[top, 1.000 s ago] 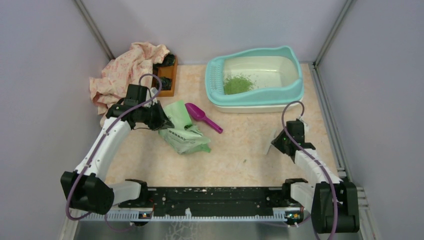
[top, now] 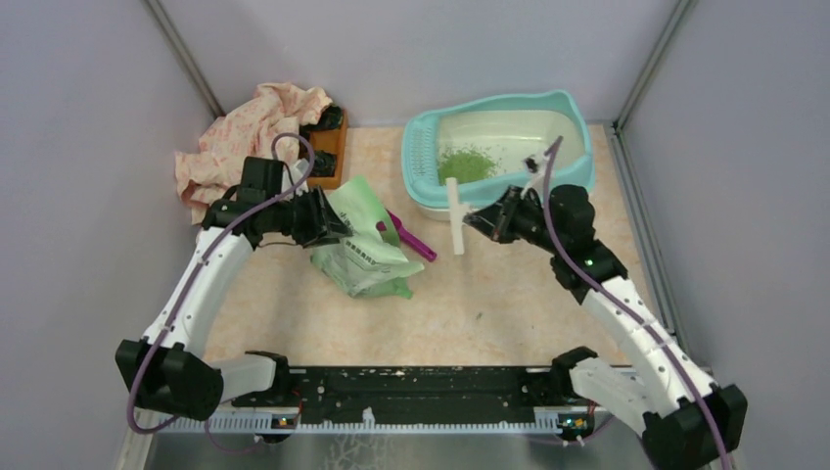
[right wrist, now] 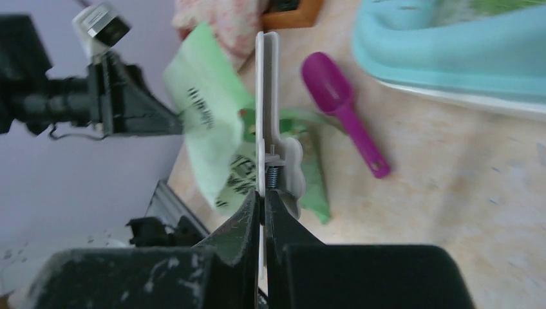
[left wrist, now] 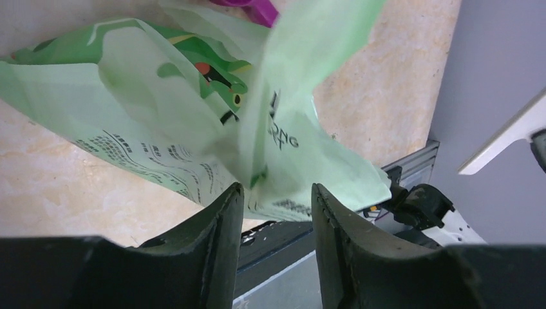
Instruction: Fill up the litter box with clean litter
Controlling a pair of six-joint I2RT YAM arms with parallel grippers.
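Observation:
The pale-green litter bag (top: 357, 264) lies crumpled on the left-middle of the table, a flap raised beside my left gripper, whose fingers stand apart just above it, gripping nothing that I can make out. My right gripper is shut on a white clip (right wrist: 268, 109), held upright between the bag and the litter box. The turquoise litter box (top: 497, 197) at back right holds a small patch of green litter (top: 465, 164) on its cream bottom. A purple scoop (right wrist: 353, 126) lies between bag and box, partly behind the bag in the top view.
A pink cloth (top: 220, 152) and a wooden tray (top: 331, 152) with black items occupy the back left. The front middle and right of the table (top: 509, 313) are bare.
My right arm has risen from the front right and moved left and back, carrying the white clip. My left gripper has opened and shifted slightly up; the bag's flap stands higher.

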